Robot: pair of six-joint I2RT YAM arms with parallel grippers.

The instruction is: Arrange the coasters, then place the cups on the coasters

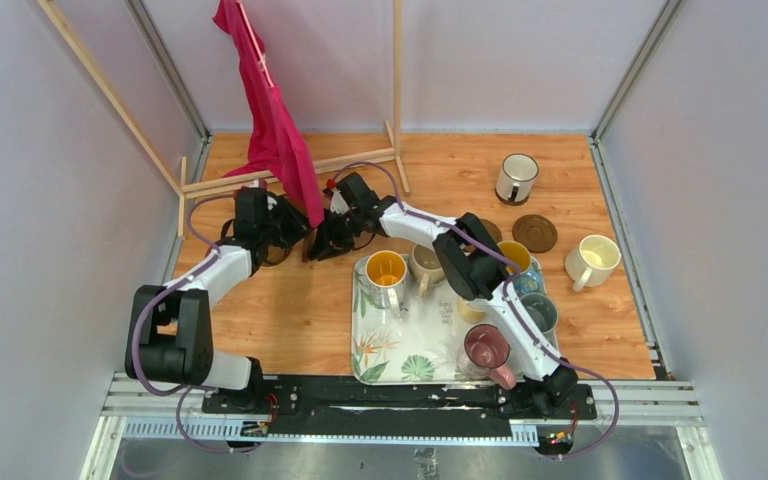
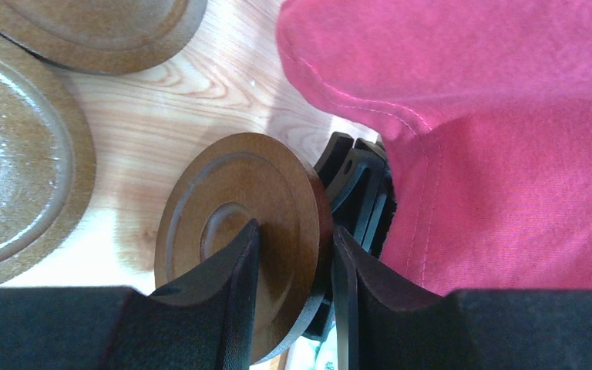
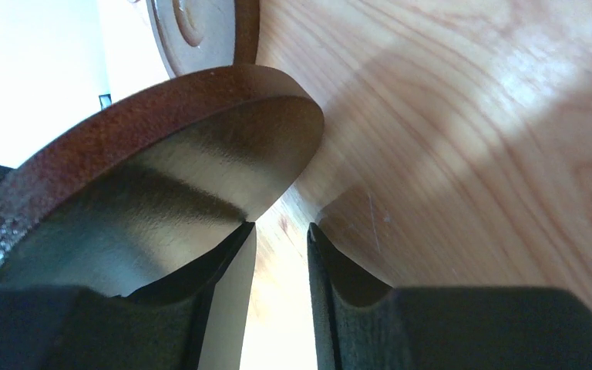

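A brown coaster [image 2: 239, 223] is tilted up on edge between my left gripper [image 1: 295, 228] and my right gripper [image 1: 325, 238], beneath the pink cloth. In the left wrist view my left fingertips reach either side of its rim; whether they grip it is unclear. The right wrist view shows the coaster [image 3: 146, 177] close against the right gripper's fingertips, which stand near each other. More coasters [image 2: 23, 154] lie flat nearby. Cups stand on a floral tray [image 1: 370, 360], among them an orange-lined mug [image 1: 386, 272].
A pink cloth [image 1: 275, 130] hangs from a wooden rack just above both grippers. At the right stand a white mug [image 1: 516, 175], a cream mug [image 1: 590, 258] and a bare coaster [image 1: 535, 232]. Bare wood lies at the front left.
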